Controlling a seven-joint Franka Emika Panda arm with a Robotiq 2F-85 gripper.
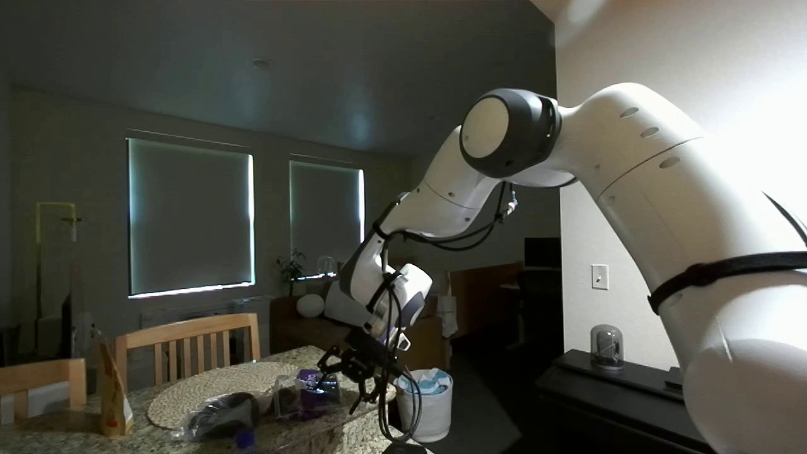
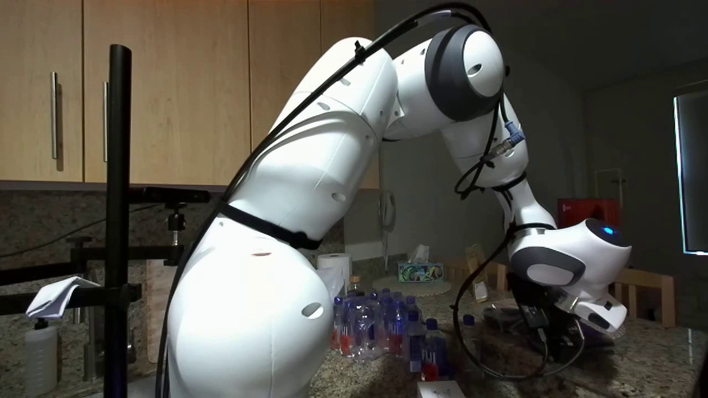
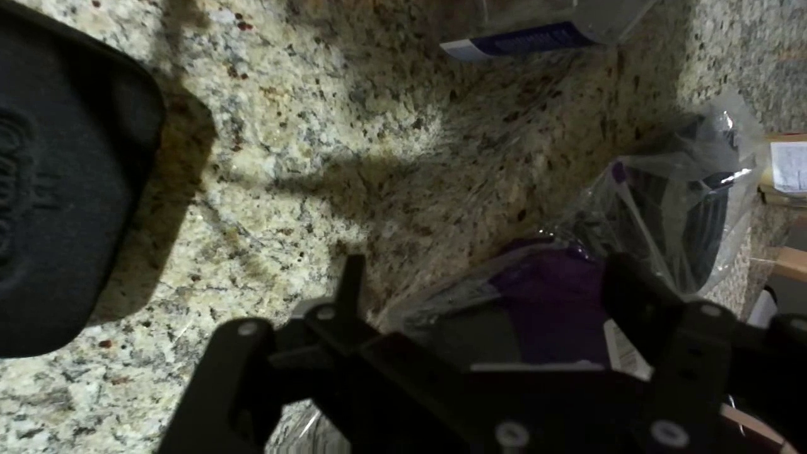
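Note:
My gripper stands open, its two dark fingers wide apart. In the wrist view a purple and dark package in clear plastic lies between and beyond the fingers, partly covered by the gripper's body. Exterior view 1 has the gripper low over the counter's edge, right at the purple package. Whether a finger touches the package cannot be told. Beside it rests a dark item in a clear bag. In exterior view 2 the fingers are hidden behind the hand.
A black lettered object and a clear bottle lie near the gripper on the speckled counter. Several blue-capped bottles stand together nearer the arm's base. Past the counter's edge is a white bin. Bare stone lies between the black object and package.

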